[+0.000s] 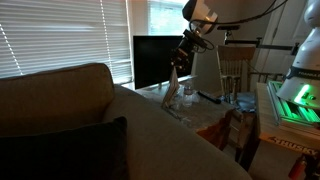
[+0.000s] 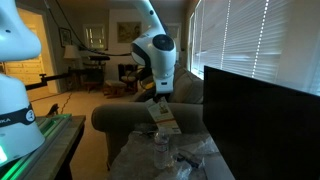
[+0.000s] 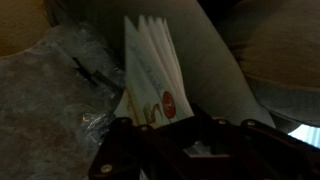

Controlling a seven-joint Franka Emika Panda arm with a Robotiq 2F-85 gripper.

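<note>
A thin paperback children's book (image 3: pixel 150 75) with a red round mark hangs from my gripper, which is shut on its edge. The dark fingers are hard to make out in the wrist view. From outside, the book dangles below the gripper (image 1: pixel 178 66), tilted, above the low table. In exterior view 2 the same book (image 2: pixel 163 116) shows its broad printed face, with the gripper (image 2: pixel 161 95) over it.
Clear crumpled plastic (image 2: pixel 165 150) lies on the table (image 2: pixel 130 163) below. A dark screen (image 2: pixel 260 110) stands beside it, and the sofa (image 1: pixel 150 130) lies close by. A wooden chair (image 1: pixel 236 68) is behind.
</note>
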